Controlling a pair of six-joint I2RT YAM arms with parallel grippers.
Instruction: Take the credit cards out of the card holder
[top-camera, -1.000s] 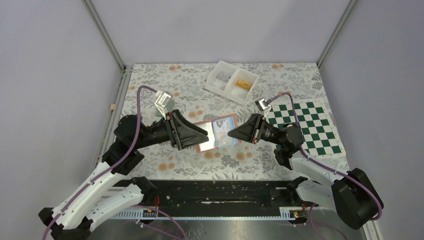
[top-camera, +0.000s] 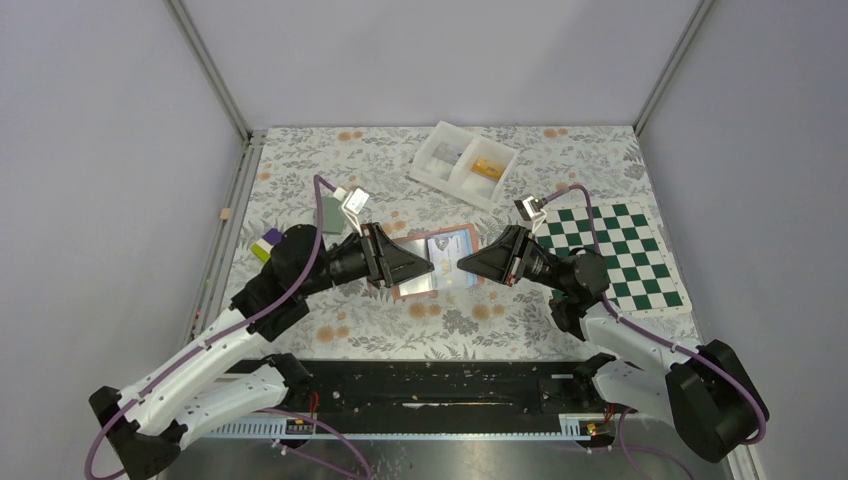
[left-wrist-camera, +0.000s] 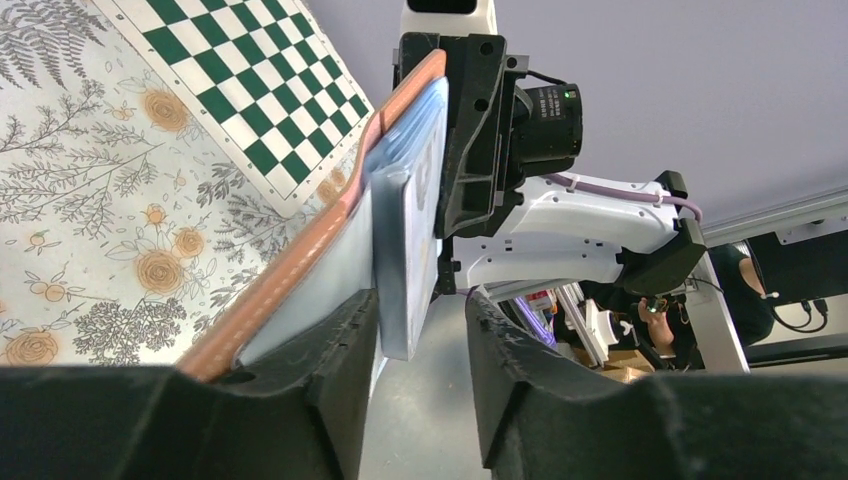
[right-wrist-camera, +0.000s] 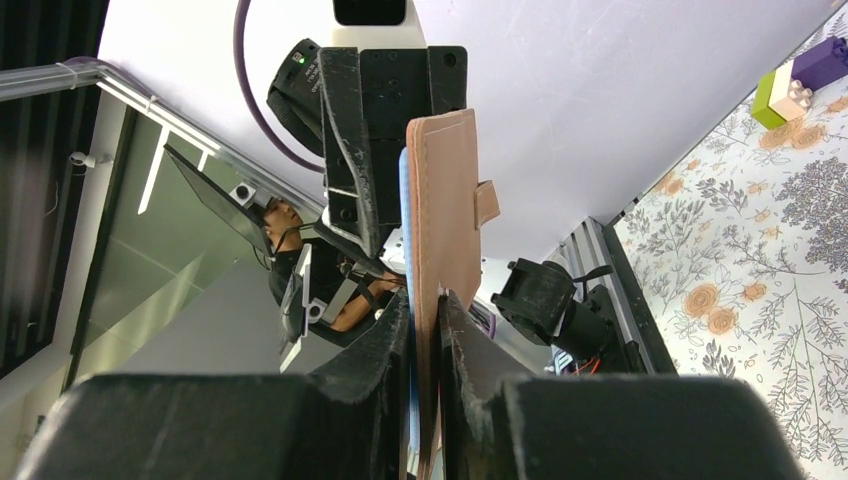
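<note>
The open tan card holder (top-camera: 472, 240) hangs above the table between my two arms, its clear bluish sleeves (left-wrist-camera: 400, 215) fanned inside. My right gripper is shut on the holder, whose tan cover (right-wrist-camera: 455, 200) stands upright between its fingers. From the other side my left gripper reaches in, its fingers apart. The lower end of the sleeve stack lies at the gap between the left fingertips, close to one finger (left-wrist-camera: 345, 340). Whether that finger touches the sleeves I cannot tell. Single cards inside are hard to make out.
A white two-part box (top-camera: 425, 165) with a yellow item stands at the back. On the right lies a green chequered board (top-camera: 612, 255). Toy bricks (top-camera: 262, 248) and a green square (top-camera: 331, 215) sit on the left. The front table is clear.
Over the last second my left gripper has come right, up to the holder's sleeves. My right gripper and the holder have hardly shifted.
</note>
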